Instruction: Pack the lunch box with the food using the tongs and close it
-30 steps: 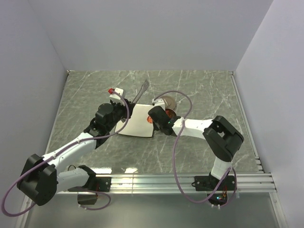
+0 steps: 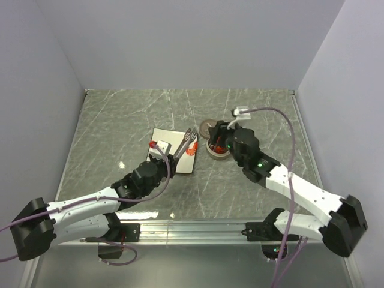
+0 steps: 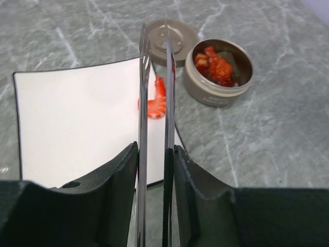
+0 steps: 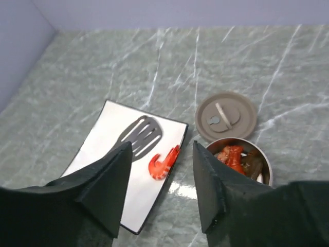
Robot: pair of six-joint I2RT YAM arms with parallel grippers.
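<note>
My left gripper is shut on metal tongs [image 3: 170, 98], whose two long blades run edge-on over the board's right side. Slotted heads show in the right wrist view, where the tongs [image 4: 138, 137] hang over the white board. On that board's right edge lies an orange shrimp, partly behind the blades in the left wrist view. A round lunch box [image 3: 213, 95] stands uncovered with reddish food [image 3: 218, 68] inside. Its round lid [image 4: 226, 116] rests right behind it. High over the box, my right gripper is open, its fingers apart and empty.
The white board [image 3: 77, 118] has a dark edge and lies left of the box. Marble-patterned table [image 2: 114, 126] is free at the far left and right. Grey walls [image 2: 186, 42] close it in at the back and sides.
My right arm has swung right and risen, away from the board's edge, now hanging over the lunch box. The left gripper has come slightly nearer the front, and the tongs now show both slotted heads.
</note>
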